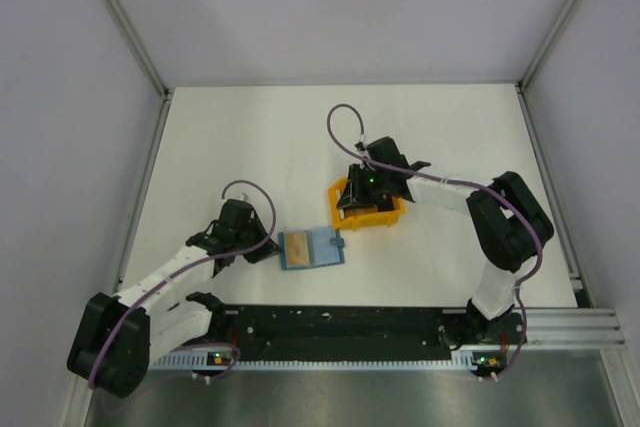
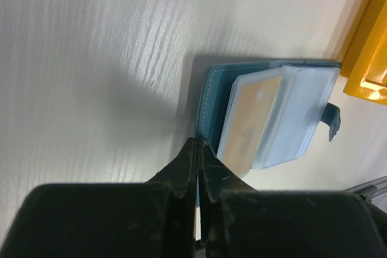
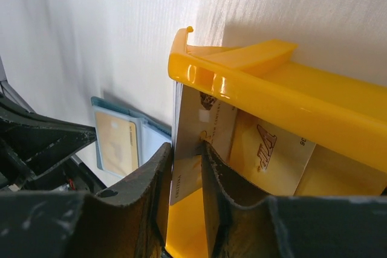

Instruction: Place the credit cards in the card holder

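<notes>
The open blue card holder (image 1: pixel 325 250) lies on the table, with a tan card (image 2: pixel 257 119) in its left side. My left gripper is shut with its tips at the holder's left edge; nothing shows between its fingers. In the yellow box (image 3: pixel 284 101), a greyish card (image 3: pixel 208 119) leans near one end, and a tan card (image 3: pixel 275 149) stands beside it. My right gripper is inside the box, part open, its two fingers on either side of the greyish card. In the top view its fingers mostly hide the box's inside.
A small blue strap (image 2: pixel 331 119) sticks out from the holder's right side, close to the yellow box. The back and left of the white table (image 1: pixel 240 137) are bare.
</notes>
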